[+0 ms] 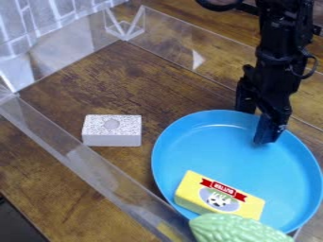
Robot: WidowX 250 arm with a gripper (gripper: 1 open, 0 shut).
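Note:
The black gripper (263, 113) reaches down at the upper rim of a blue plate (228, 151), on its right half; I cannot make out whether its fingers are open or shut. A yellow box (217, 197) with a red label lies on the lower left of the plate. A green ridged object (240, 231) sits at the bottom edge, partly out of frame. A speckled white block (111, 130) lies on the wooden table left of the plate.
A clear plastic wall runs along the left and another crosses the back. The middle and upper left of the wooden table (139, 80) are bare.

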